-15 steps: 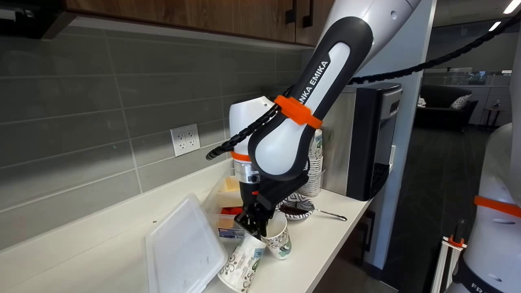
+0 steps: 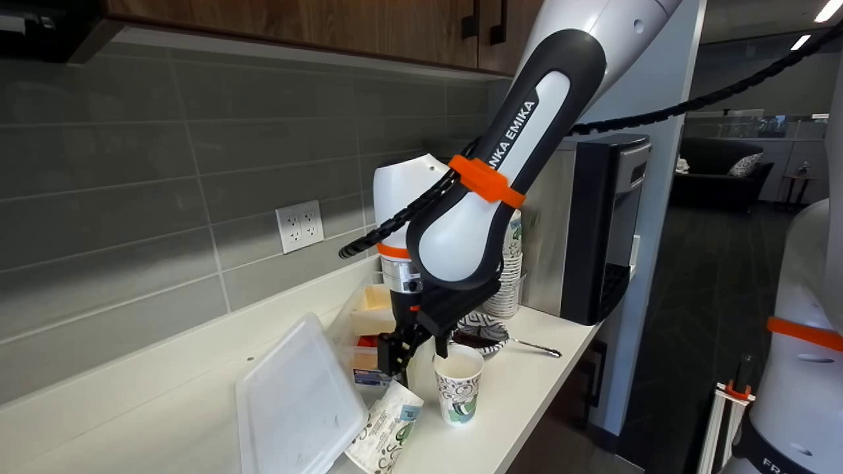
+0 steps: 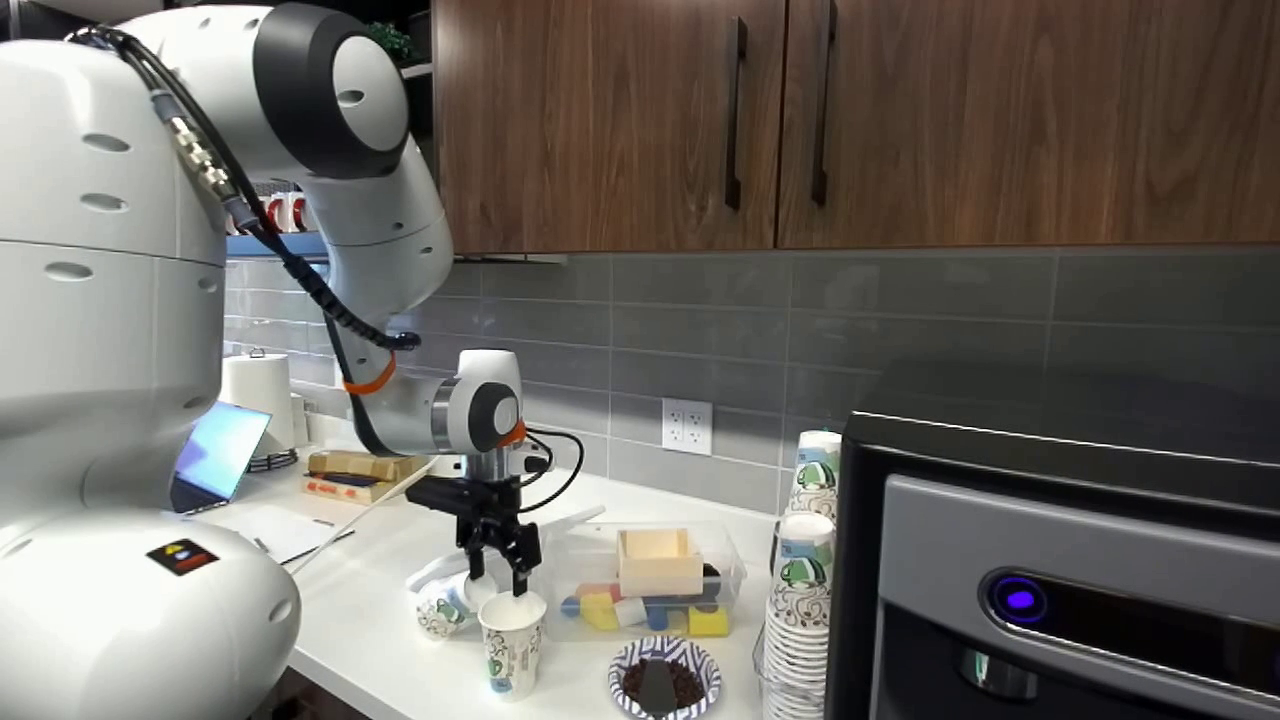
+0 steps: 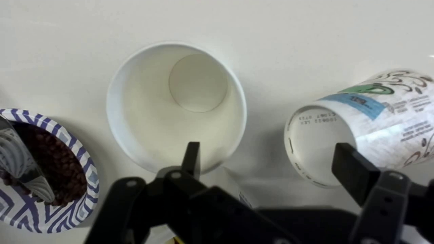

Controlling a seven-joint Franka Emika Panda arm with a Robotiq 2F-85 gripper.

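One paper cup (image 2: 459, 395) stands upright on the counter, its empty inside showing in the wrist view. A second paper cup (image 4: 392, 118) leans or lies tilted beside it, base facing the upright cup; in exterior view 1 this tilted cup (image 2: 385, 430) is near the clear lid. My gripper is open above them, its fingers wide apart. One finger (image 4: 192, 156) overlaps the upright cup's near rim, and the other is in front of the tilted cup's base. Nothing is held between them.
A patterned bowl (image 3: 626, 660) of dark beans with a spoon stands by the upright cup. Behind are a clear bin (image 3: 728, 564) of blocks and a tall cup stack (image 3: 798, 636). A translucent lid (image 2: 296, 403) lies left of the tilted cup.
My gripper has risen slightly and its fingers have spread. The cup that was tipped against it now stands upright; the other cup has sunk lower and left.
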